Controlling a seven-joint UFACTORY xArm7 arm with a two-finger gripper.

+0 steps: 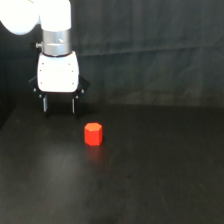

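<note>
A small red block [93,134] with a many-sided top stands alone on the black table. Behind it and to the left, my white gripper [59,106] hangs with its fingers pointing down. Its two thin fingers [45,103] are spread wide apart, and nothing shows between them. The gripper is clear of the block.
The black table [150,170] is bare to the right and in front of the block. A dark curtain [150,50] closes off the back.
</note>
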